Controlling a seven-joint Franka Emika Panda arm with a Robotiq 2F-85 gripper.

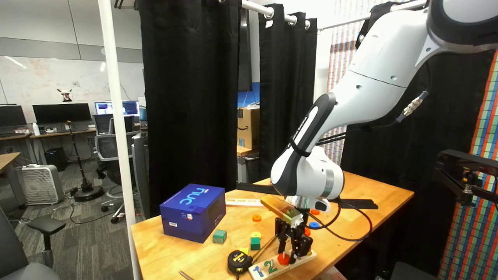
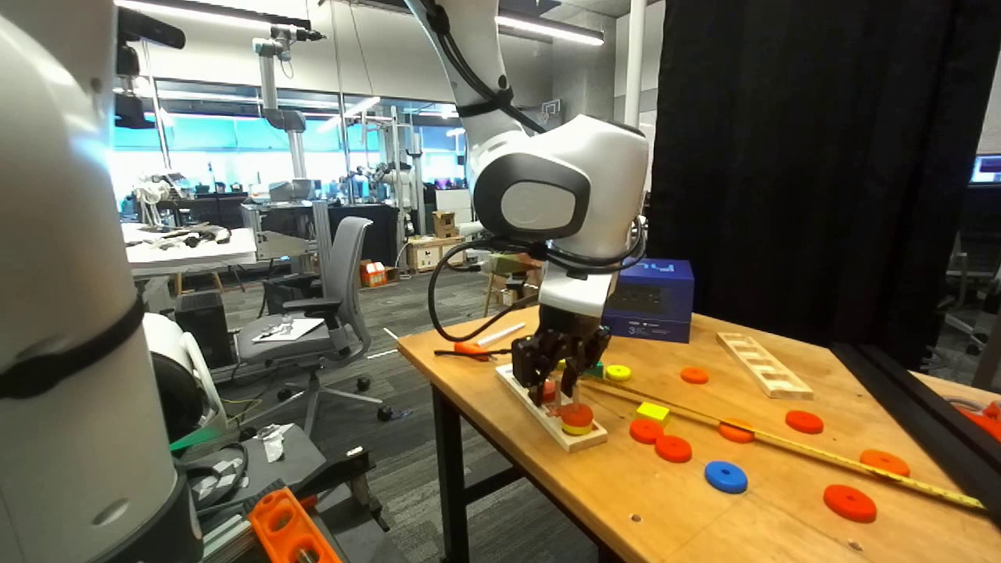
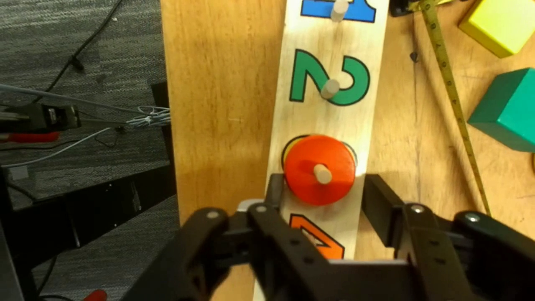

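Observation:
A long wooden number board with pegs lies near the table's front edge. In the wrist view, a round red disc sits on the peg over the third number, just before the orange 4. The pegs at the blue 1 and the green 2 are bare. My gripper is low over the board, part open, its fingers on either side of the red disc. The left finger looks almost at the disc; a gap shows on the right. Contact cannot be told. Another red disc rests on a yellow one at the board's far end.
A black tape measure with its yellow tape out lies beside the board. Close by are a green cube and a yellow cube. Loose discs, including a blue disc, and a blue box stand further off.

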